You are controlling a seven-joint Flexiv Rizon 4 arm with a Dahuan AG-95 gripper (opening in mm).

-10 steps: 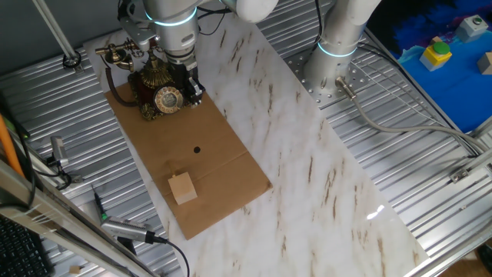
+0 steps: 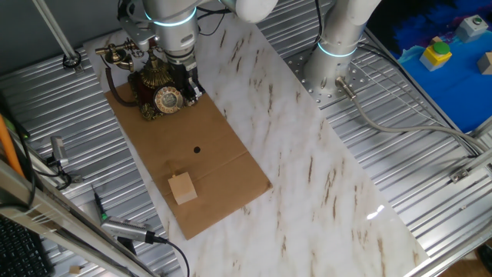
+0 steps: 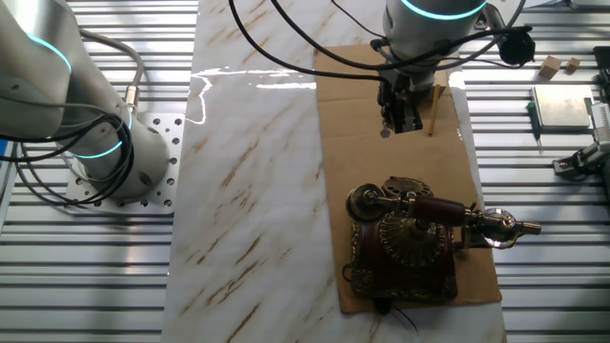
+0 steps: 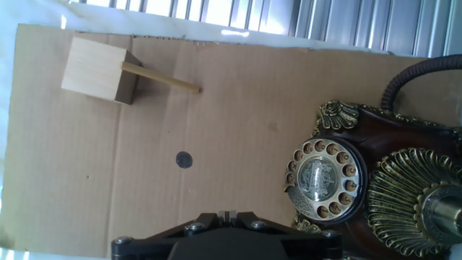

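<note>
A vintage rotary telephone in dark red and brass (image 2: 157,91) stands on a cardboard sheet (image 2: 211,181); its round dial (image 4: 322,179) faces the sheet's open part in the wrist view. The handset (image 3: 434,211) rests on top of the phone. Beside the dial, above the cardboard, hangs my gripper, its fingertips together and nothing visible between them. Toward the sheet's far end from the phone sits a pale wooden block (image 4: 92,68) with a thin wooden stick (image 4: 162,78) projecting from one side.
A black round spot (image 2: 197,150) marks the cardboard between block and phone. The marble-patterned board (image 2: 307,192) is mostly clear to the right. The base of my arm (image 2: 334,54) stands on a perforated plate. Black cables (image 3: 315,69) hang around my arm.
</note>
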